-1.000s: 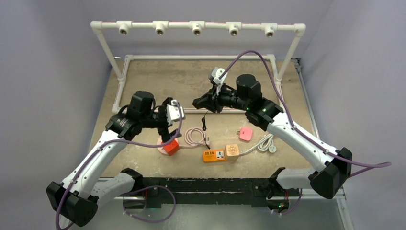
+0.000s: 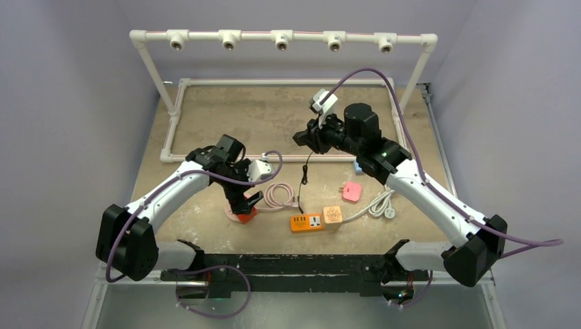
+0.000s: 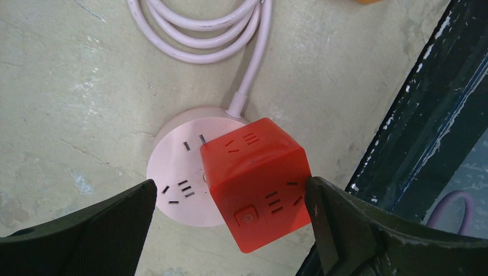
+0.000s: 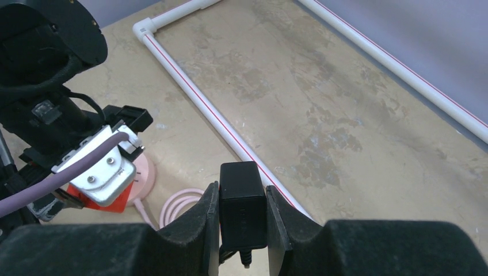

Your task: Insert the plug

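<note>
A red cube socket (image 3: 259,172) sits on a round pink power strip (image 3: 178,161) with its coiled cord. My left gripper hangs open just over them, one finger beside the cube's right face. My right gripper is raised at centre right, shut on a black plug (image 4: 241,204) whose thin cable hangs down in the top view.
An orange strip (image 2: 301,223) with a wooden cube (image 2: 332,216), a pink cube (image 2: 351,192) and a white coiled cord (image 2: 380,205) lie to the right. A white pipe frame (image 2: 274,81) borders the clear back area.
My left arm has swung right and forward over the red cube and lowered. My right gripper has shifted right with the black plug and its cable.
</note>
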